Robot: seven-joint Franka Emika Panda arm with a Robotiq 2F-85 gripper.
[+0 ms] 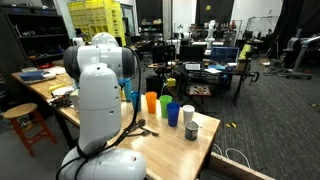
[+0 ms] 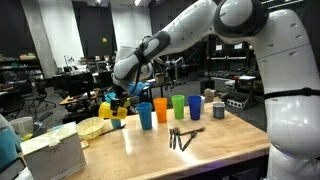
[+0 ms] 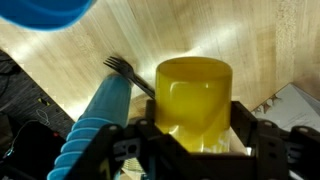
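Note:
A yellow cup (image 3: 193,95) hangs above the table in the wrist view, with my gripper shut on it. Exterior view 2 shows the same yellow cup (image 2: 112,110) held in the air at the left side of the table, under the gripper. Exterior view 1 does not clearly show the cup or the fingers. A stack of blue cups (image 3: 92,130) lies to the left in the wrist view, and a dark fork (image 3: 131,72) rests on the wood nearby.
Orange (image 1: 151,103), green and blue (image 1: 173,115) cups stand along the table, with a white cup (image 1: 188,113) and a grey mug (image 1: 192,130). Utensils (image 2: 183,138) lie mid-table. A white box (image 2: 53,155) sits at the left. The front of the table is clear.

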